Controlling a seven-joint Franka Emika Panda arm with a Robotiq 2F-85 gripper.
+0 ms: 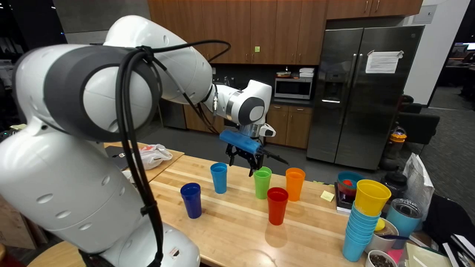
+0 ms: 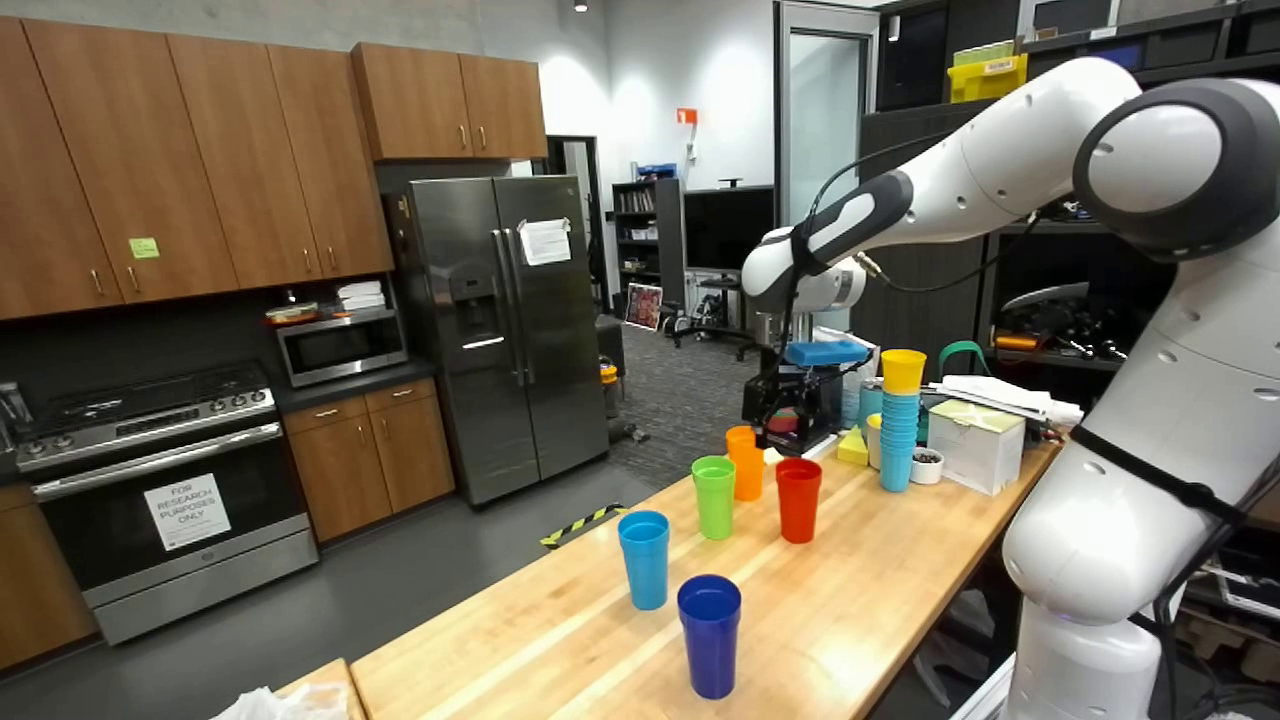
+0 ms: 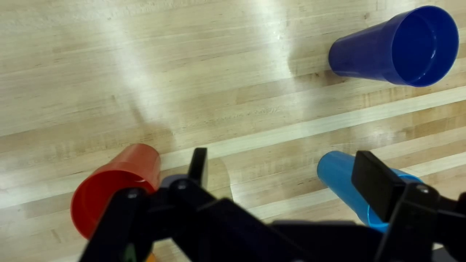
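Note:
My gripper hangs above the table, its two black fingers spread wide with nothing between them. In exterior view 1 the gripper (image 1: pixel 241 167) is over the far side, near a green cup (image 1: pixel 262 183) and a light blue cup (image 1: pixel 219 178). A red cup (image 1: pixel 277 207) and an orange cup (image 1: pixel 294 184) stand to the right of the green one. Nearer the arm's base is a dark blue cup (image 1: pixel 191 201). All five are upright and apart. The wrist view shows the red cup (image 3: pixel 131 170) at lower left, the light blue cup (image 3: pixel 343 177) partly behind a finger, and the dark blue cup (image 3: pixel 367 54).
At the table's right end rises a stack of light blue cups (image 1: pixel 359 229) topped by a yellow cup (image 1: pixel 372 198). Bowls and other clutter crowd around it. A plastic bag (image 1: pixel 153 156) lies at the left. The near middle of the table (image 1: pixel 238 236) is bare.

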